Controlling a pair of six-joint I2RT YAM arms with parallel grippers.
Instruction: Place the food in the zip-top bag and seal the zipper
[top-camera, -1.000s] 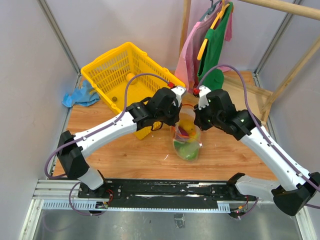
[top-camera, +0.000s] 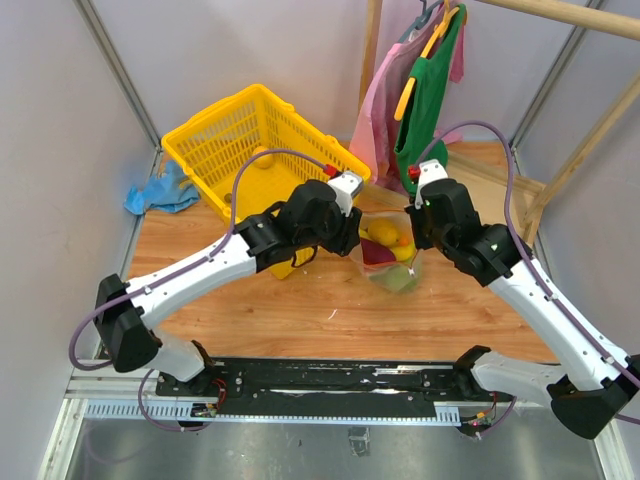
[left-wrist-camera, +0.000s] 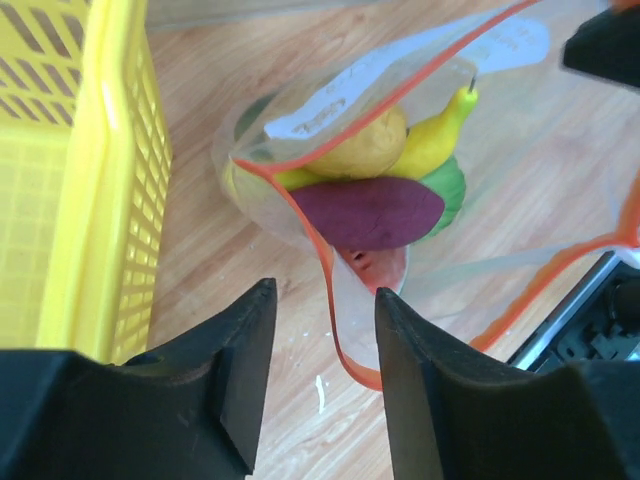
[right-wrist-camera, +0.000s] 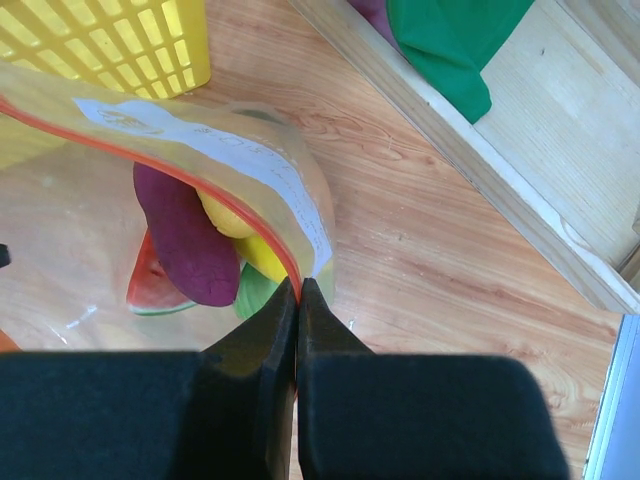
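Observation:
The clear zip top bag (top-camera: 398, 280) stands on the table, its orange-edged mouth spread wide. Inside are a purple eggplant (left-wrist-camera: 372, 212), a yellow pepper-like piece (left-wrist-camera: 437, 132), a rounded yellow food (top-camera: 383, 232), a green piece (left-wrist-camera: 447, 188) and a watermelon slice (right-wrist-camera: 156, 280). My left gripper is open at the bag's left side, with the orange rim (left-wrist-camera: 329, 268) running between and beyond its fingers. Opposite it, my right gripper is shut on the bag's rim, which runs into its fingertips.
A yellow basket (top-camera: 262, 130) stands close behind and left of the bag. A blue cloth (top-camera: 165, 192) lies far left. Doll clothes (top-camera: 432, 100) hang on a wooden rack at the back right. Bare table (top-camera: 300, 325) lies in front.
My right gripper has moved right, away from the left one. The bag's mouth has widened, and the bag has shifted right and back. My left gripper has moved slightly left.

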